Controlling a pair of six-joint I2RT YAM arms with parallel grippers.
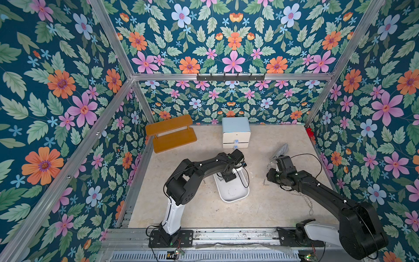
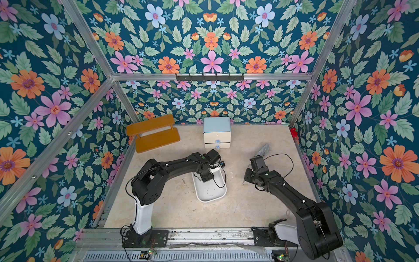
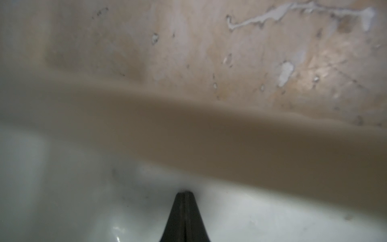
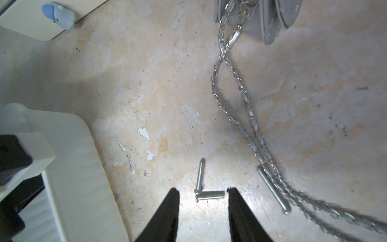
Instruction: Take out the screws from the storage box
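Observation:
A white plastic tray (image 1: 233, 192) sits mid-table, with my left gripper down inside it near its wall, fingers shut with nothing seen between them. The left arm hides part of the tray. Outside it, my right gripper hangs open over the table, around two small screws (image 4: 200, 173) lying at right angles, as seen from above; a longer screw (image 4: 274, 189) lies beside a metal chain (image 4: 254, 121).
A blue-and-cream box (image 1: 235, 131) stands at the back, a wooden shelf piece (image 1: 173, 142) at back left. A grey handbag lies at the chain's top end. The front-left table (image 2: 126, 205) is fairly clear.

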